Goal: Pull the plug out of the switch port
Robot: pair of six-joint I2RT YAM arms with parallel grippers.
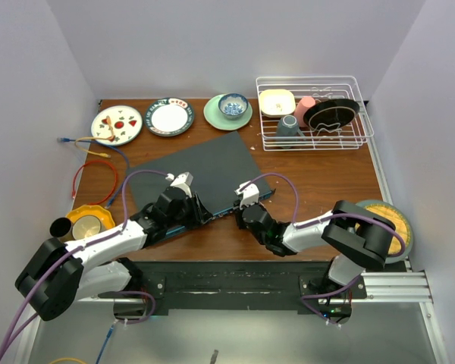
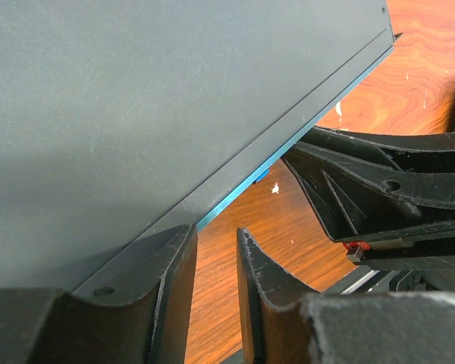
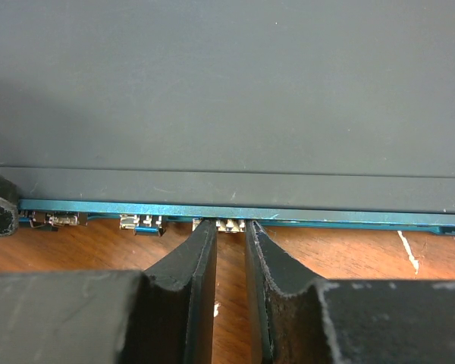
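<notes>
The grey switch (image 1: pixel 193 163) lies tilted on the wooden table, its blue-edged port side facing the arms. My left gripper (image 1: pixel 202 216) is at that edge; in the left wrist view its fingertips (image 2: pixel 178 246) stand slightly apart against the lid and edge, what is between them unclear. My right gripper (image 1: pixel 243 212) is at the same edge further right. In the right wrist view its fingers (image 3: pixel 193 269) are close together with a narrow gap, tips right at a metal port (image 3: pixel 231 225) under the blue edge. No plug is clearly visible at the ports.
Plates (image 1: pixel 169 125), a bowl (image 1: pixel 233 106) and a dish rack (image 1: pixel 312 142) line the back. Coloured cables (image 1: pixel 95 163) and cups (image 1: pixel 86 227) lie at the left; a round dish (image 1: pixel 388 216) is at the right. Bare table shows right of the switch.
</notes>
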